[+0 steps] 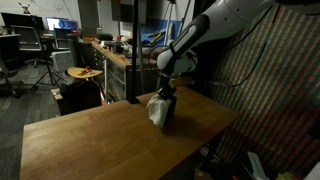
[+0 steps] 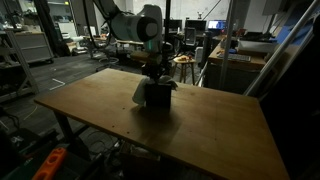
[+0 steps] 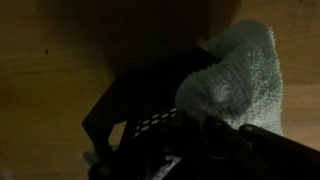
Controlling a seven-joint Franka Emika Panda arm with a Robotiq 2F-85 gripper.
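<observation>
A pale grey-white cloth hangs draped over the edge of a black box with a perforated wall. In exterior view 2 the cloth falls down the left side of the dark box on the table. My gripper is low, right at the top of the box, and shut on the cloth. Dark fingers show at the bottom of the wrist view, against the cloth's lower part. Shadow hides the box's inside and the exact grip.
The wooden table is bare to the left of the box in exterior view 1. Its surface is also clear to the right in exterior view 2. A round stool stands on the floor beyond.
</observation>
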